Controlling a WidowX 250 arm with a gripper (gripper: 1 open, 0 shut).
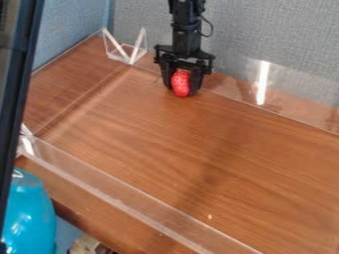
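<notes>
My black gripper [181, 75] is low at the back of the wooden tray floor [212, 169], near the rear clear wall. It is shut on a red strawberry-like object [181, 85], whose lower part shows between and below the fingers. Whether the red object touches the floor is hard to tell.
A white wire-like frame [126, 53] stands at the back left corner. Clear low walls edge the wooden surface at the back and lower left. A blue rounded object [27, 223] is outside at lower left, beside a dark vertical post. The middle and right of the floor are clear.
</notes>
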